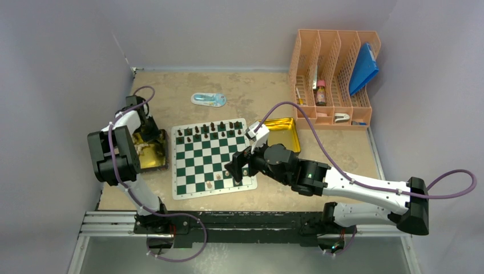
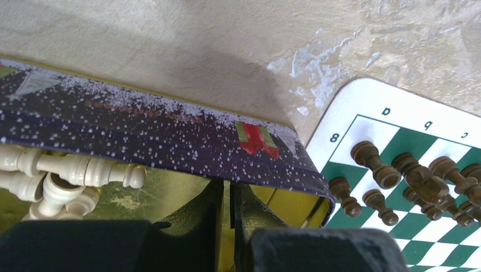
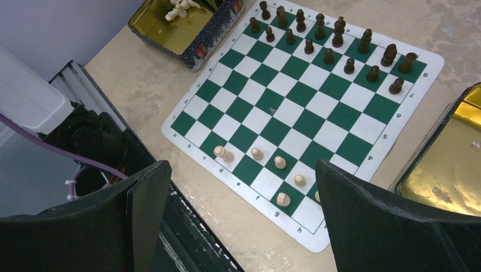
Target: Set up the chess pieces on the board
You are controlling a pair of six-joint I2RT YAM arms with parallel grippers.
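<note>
My left gripper reaches down into the dark-rimmed gold tray (image 2: 125, 198), its fingertips close together; no piece shows between them. White pieces (image 2: 102, 173) lie heaped in that tray, left of the fingers. The green-and-white board (image 1: 205, 154) has brown pieces (image 3: 365, 42) along its far rows and a few white pieces (image 3: 279, 162) on its near rows. My right gripper is open above the near right part of the board, nothing between its fingers.
A second gold tray (image 1: 282, 142) sits right of the board. A pink organizer (image 1: 302, 57) stands at the back right, and a blue package (image 1: 208, 100) lies behind the board. Table space is clear around the package behind the board.
</note>
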